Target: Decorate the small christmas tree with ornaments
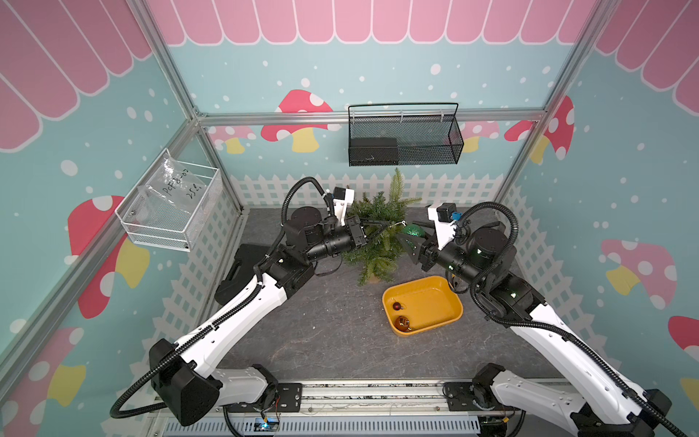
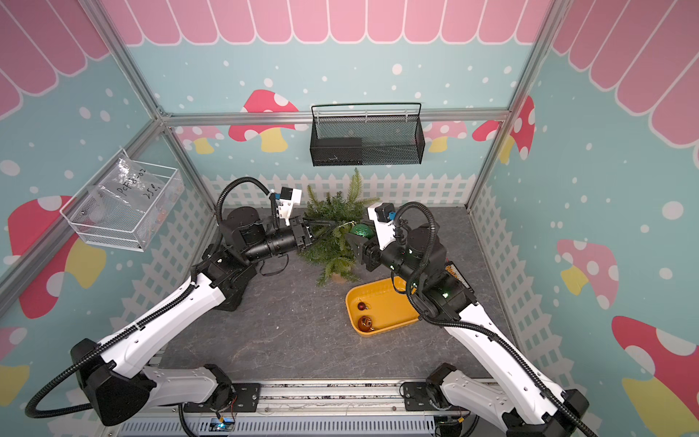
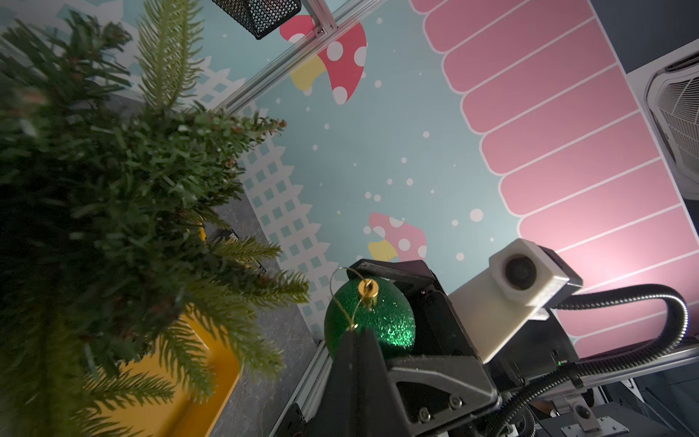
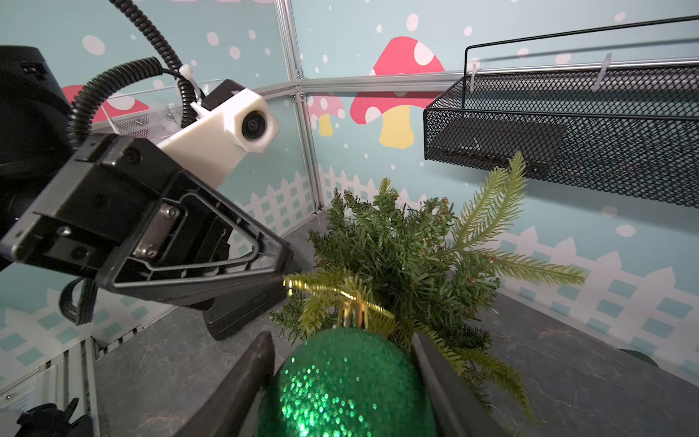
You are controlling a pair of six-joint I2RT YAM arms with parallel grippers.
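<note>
A small green christmas tree (image 1: 378,262) stands at the back middle of the table. In front of it, my right gripper is shut on a glittery green ball (image 4: 346,386) with a gold cap and string loop (image 4: 364,309). My left gripper is shut, its tips at the gold string beside the tree's branches; whether the string lies between them is hard to tell. Two smaller dark red and bronze ornaments (image 1: 402,322) lie in the yellow tray (image 1: 435,313).
A black mesh basket (image 1: 429,138) hangs on the back wall, a white basket (image 1: 196,218) on the left wall. The table's front middle (image 2: 276,327) is clear. The two arms are close together over the tree.
</note>
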